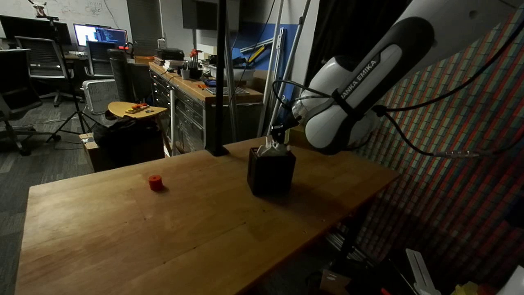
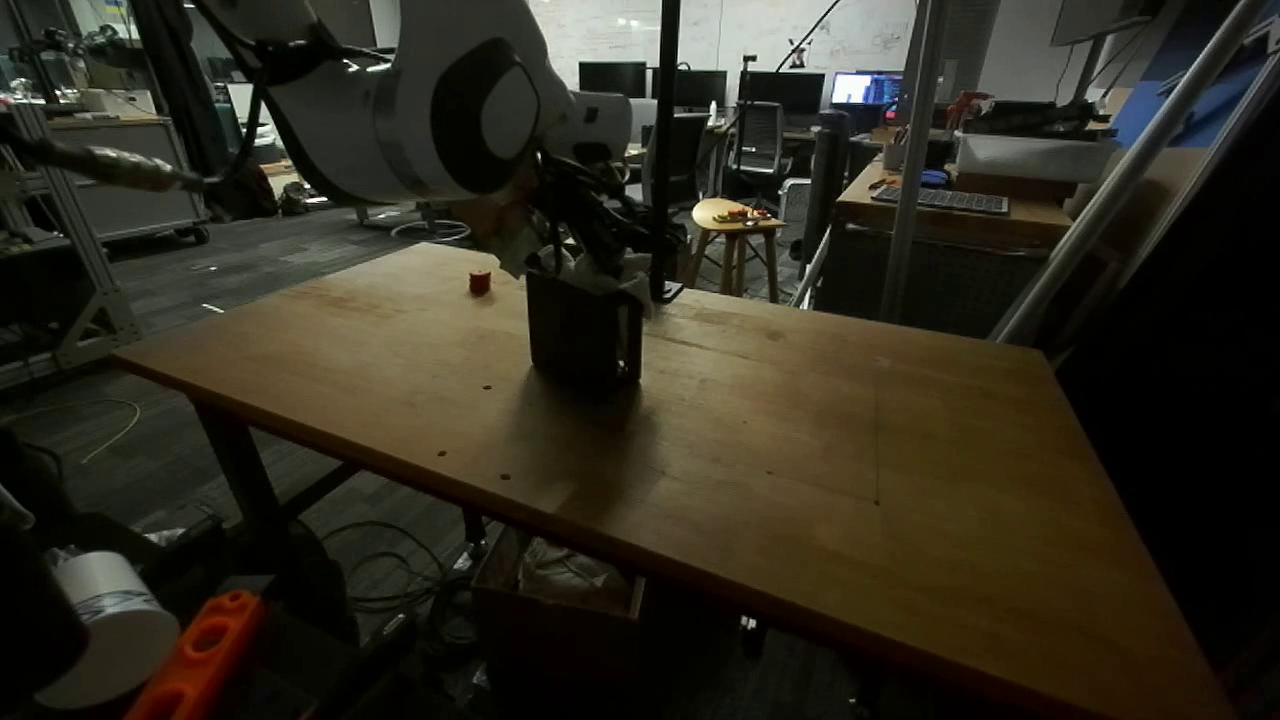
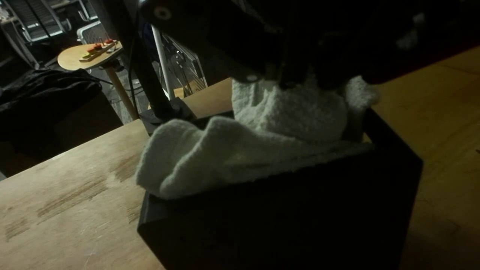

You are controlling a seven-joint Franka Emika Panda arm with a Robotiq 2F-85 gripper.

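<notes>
A black open-topped box (image 1: 271, 173) stands upright on the wooden table. White cloth (image 3: 252, 146) is bunched in its mouth and hangs over part of the rim in the wrist view. Just above the opening is my gripper, dark and pointing down, shut on the upper folds of the cloth. The cloth hides its fingertips. From the other side, in exterior view 2, pale cloth (image 2: 518, 254) also shows beside the dark gripper, above the box's rim. How much cloth lies inside the box is hidden by its walls.
A small red cylinder (image 1: 155, 182) stands alone on the table, well away from the box. Near the far edge a black post (image 1: 219, 98) rises beside the box. The rest of the tabletop (image 2: 768, 480) is clear.
</notes>
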